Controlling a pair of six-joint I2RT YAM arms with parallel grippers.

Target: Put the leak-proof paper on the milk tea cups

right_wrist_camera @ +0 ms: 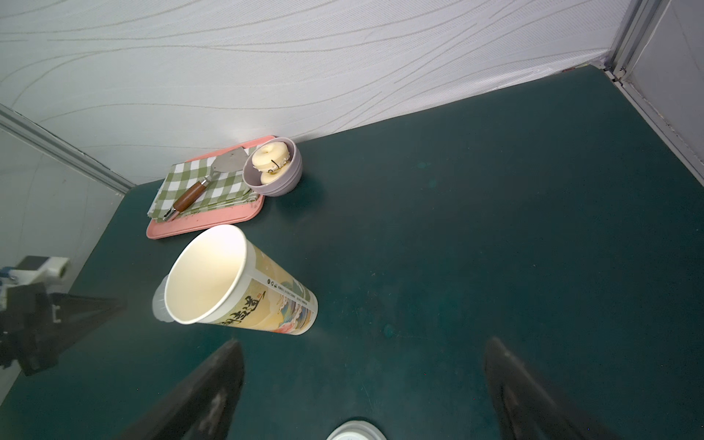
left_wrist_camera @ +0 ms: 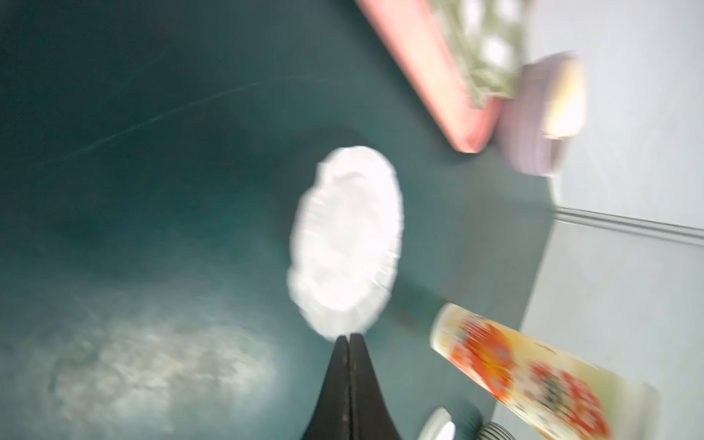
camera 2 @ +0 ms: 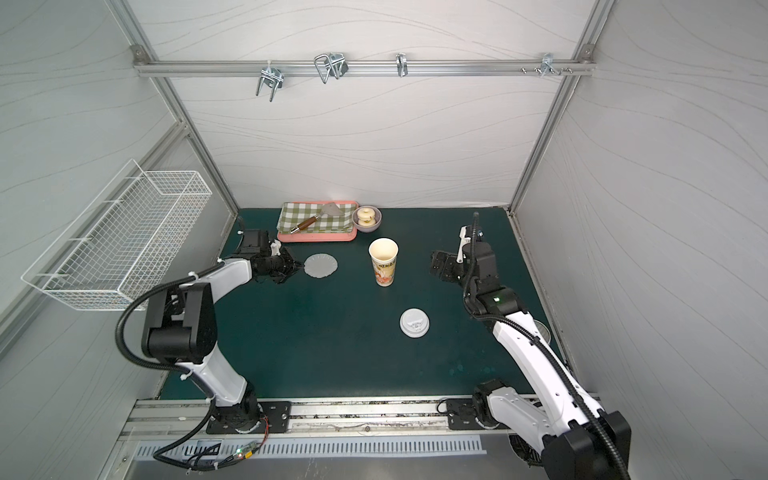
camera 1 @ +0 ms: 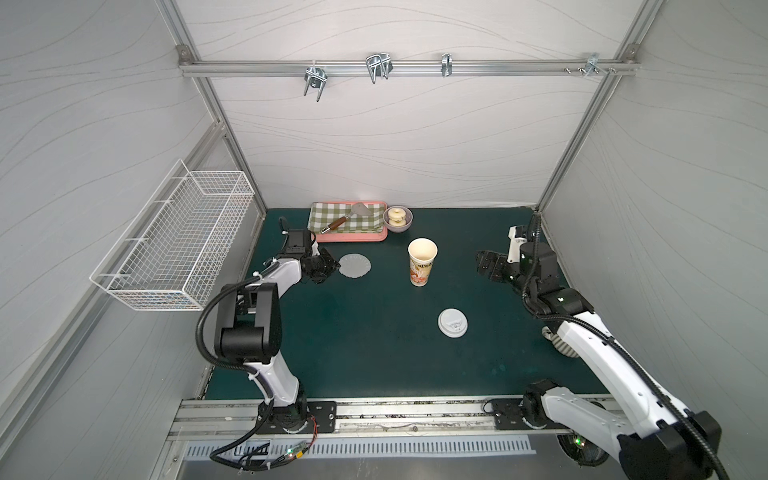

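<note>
The leak proof paper (camera 1: 355,265) is a pale crinkled disc lying flat on the dark green table. My left gripper (camera 1: 329,269) is beside its left edge. In the left wrist view the fingers are pressed together, and the paper (left_wrist_camera: 346,238) lies just beyond their tips, outside them. An open, empty-looking milk tea cup (camera 1: 420,262) stands upright to the right of the paper. Beyond the cup, my right gripper (camera 1: 483,262) hovers over the right of the table. Its fingers (right_wrist_camera: 194,399) are spread wide with nothing between them.
A white lid (camera 1: 453,322) lies in front of the cup. Behind stand a pink tray (camera 1: 352,237) with a checkered cloth and spatula, and a bowl (camera 1: 398,227). A wire basket (camera 1: 172,248) hangs at left. The table's front middle is clear.
</note>
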